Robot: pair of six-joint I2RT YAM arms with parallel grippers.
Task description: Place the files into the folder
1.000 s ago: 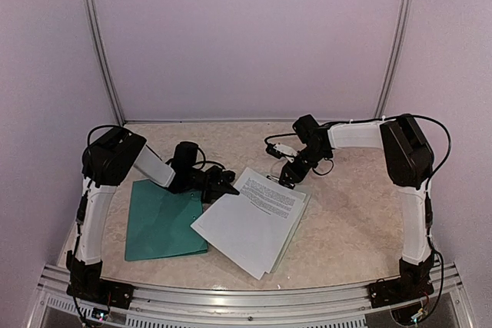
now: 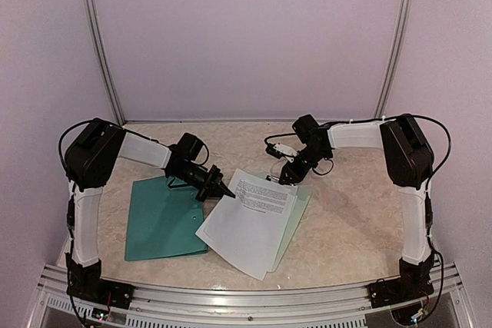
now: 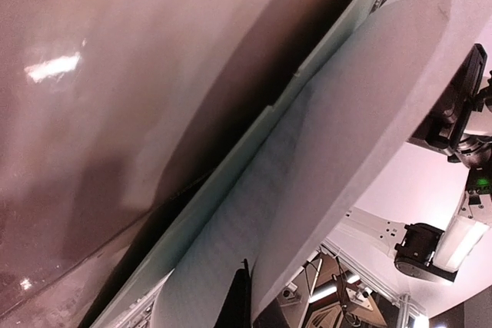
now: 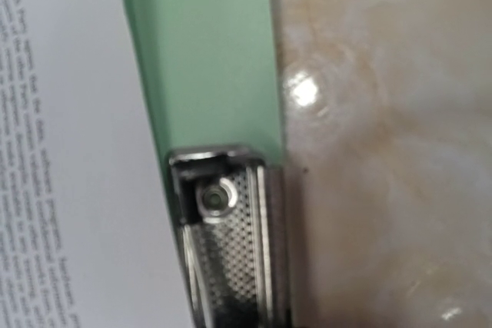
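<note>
White printed papers (image 2: pixel 247 224) lie over a light green clipboard folder (image 2: pixel 296 224). My left gripper (image 2: pixel 224 193) holds the papers' left edge, below the top-left corner; in the left wrist view a sheet (image 3: pixel 346 128) curves up from its shut fingers, lifted at an edge. My right gripper (image 2: pixel 286 178) is over the folder's top by the metal clip (image 4: pixel 231 243); its fingers are out of the right wrist view and too small to judge from above. In that view the paper (image 4: pixel 77 144) lies left of the clip, with green board (image 4: pixel 200 51) showing beside it.
A teal folder (image 2: pixel 161 228) lies on the left of the table beneath my left arm. The table (image 2: pixel 354 228) is clear on the right and behind the papers. Walls enclose the back and sides.
My left gripper has moved slightly left since about a second ago, and the papers' upper part has shifted left with it. The right arm looks unchanged.
</note>
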